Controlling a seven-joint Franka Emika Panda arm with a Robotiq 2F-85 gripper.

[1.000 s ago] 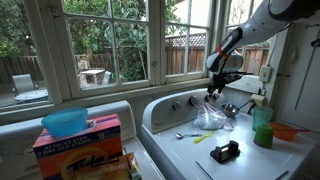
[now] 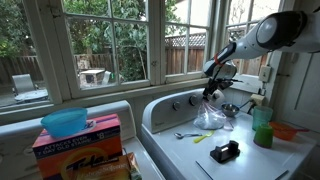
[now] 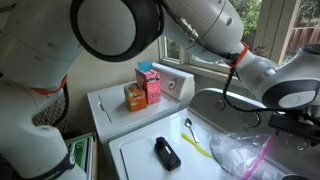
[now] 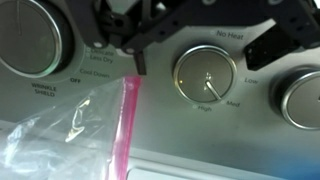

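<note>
My gripper stands open in front of the dryer's control panel [image 2: 168,108], with nothing held between its fingers. A round silver knob [image 4: 205,73] shows between and just below the fingers in the wrist view. Its pointer aims down and to the right, near "Med". Beside it are another knob [image 4: 302,98] on the right and a larger knob [image 4: 30,40] on the left. Whether a finger touches the middle knob cannot be made out. A clear plastic bag [image 3: 238,152] with a pink edge lies below the gripper.
On the white machine top are a black object [image 3: 167,152], a spoon [image 3: 190,128] and a yellow utensil [image 3: 198,146]. A green cup [image 2: 263,134] and a metal bowl [image 2: 231,110] stand to the right. A Tide box [image 2: 80,150] bearing a blue bowl [image 2: 65,122] is at front left.
The upper arm has swung lower and farther right in exterior view 1, and the wrist has tilted. My gripper stays near the panel. The objects on the machine look unmoved.
</note>
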